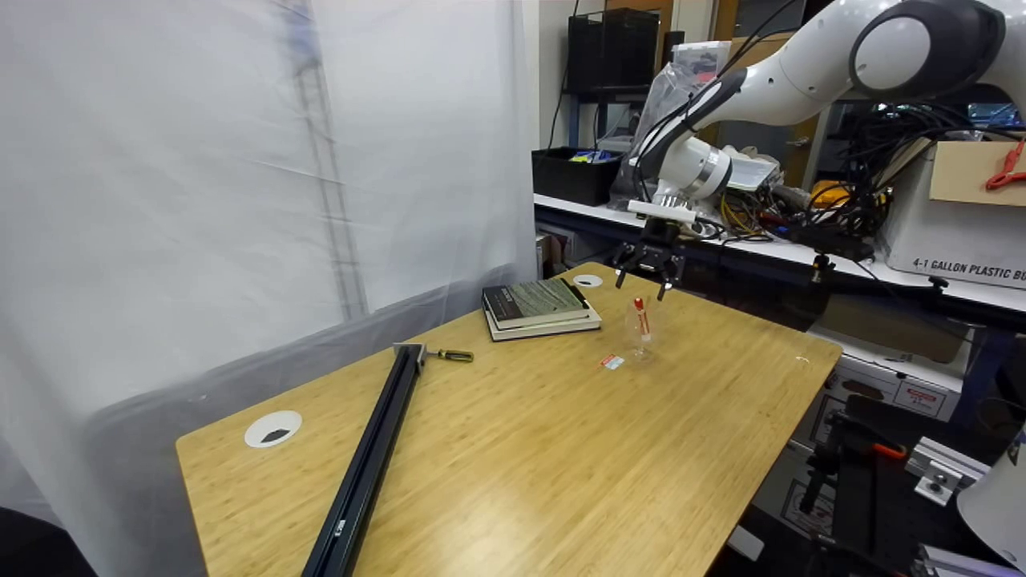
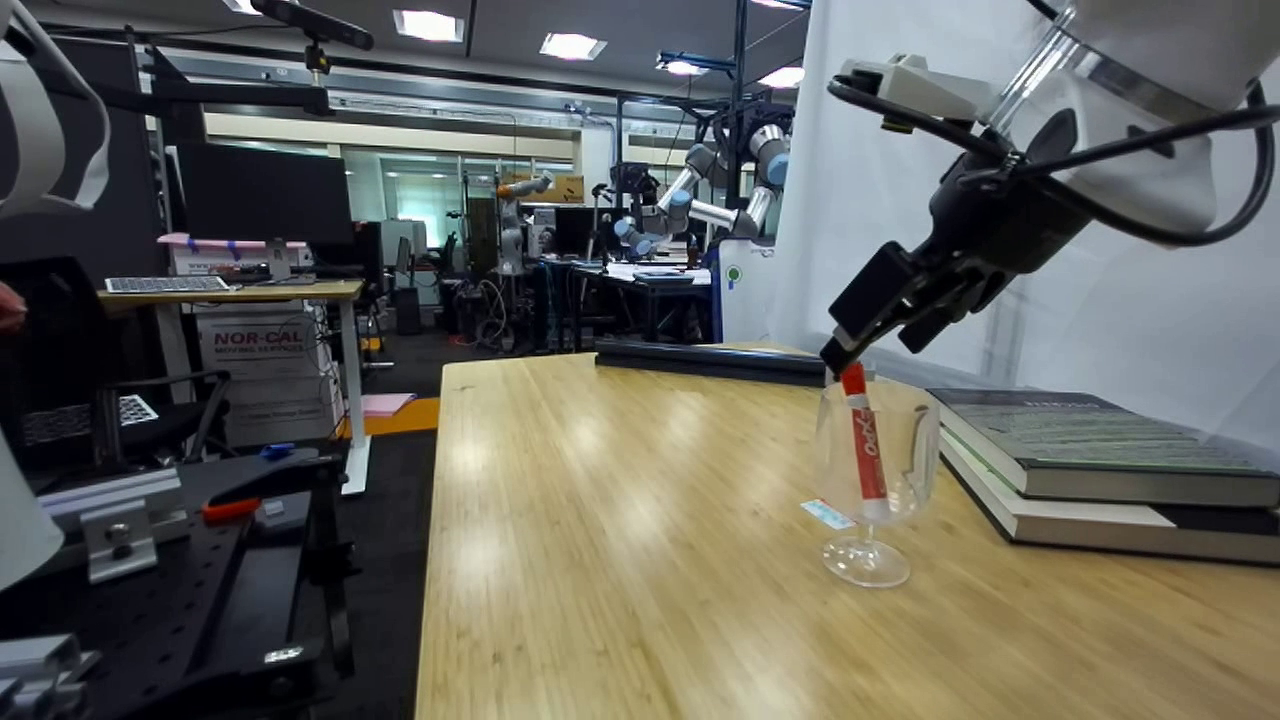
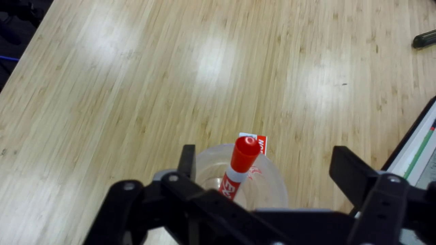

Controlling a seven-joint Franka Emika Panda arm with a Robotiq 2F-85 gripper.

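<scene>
A red and white marker (image 2: pixel 869 446) leans inside a clear stemmed glass (image 2: pixel 918 462), its red cap sticking up past the rim. The glass stands upright on the wooden table. My gripper (image 1: pixel 642 287) is open and tilted, above and behind the glass in exterior view 1. In the wrist view the marker (image 3: pixel 238 167) and the glass (image 3: pixel 271 190) lie between the two spread fingers, nearer the left one. Nothing is gripped; the lower part of the glass is hidden behind the gripper body there.
Two stacked books (image 1: pixel 540 309) lie close to the glass. A small red and white card (image 1: pixel 611 361) is flat beside its foot. Farther off are a screwdriver (image 1: pixel 452 355) and a long black rail (image 1: pixel 370 452). The table's middle (image 1: pixel 577 452) is clear.
</scene>
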